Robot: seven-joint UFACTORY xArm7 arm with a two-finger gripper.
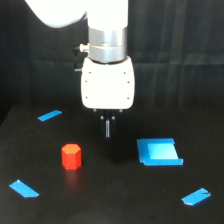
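Observation:
A red block [71,157], roughly hexagonal in outline, sits on the dark table toward the left. To its right and farther up in the view is my gripper [108,130], pointing down below its white hand, apart from the block. The fingers look narrow and dark, and whether they stand apart is too small to tell. Nothing shows held by them. On the right side of the table lies a pale square [162,151] with a blue border [143,154].
Strips of blue tape lie at the table's back left [50,115], front left [24,188] and front right [196,197]. A black curtain [180,60] hangs behind. The table's front middle is clear.

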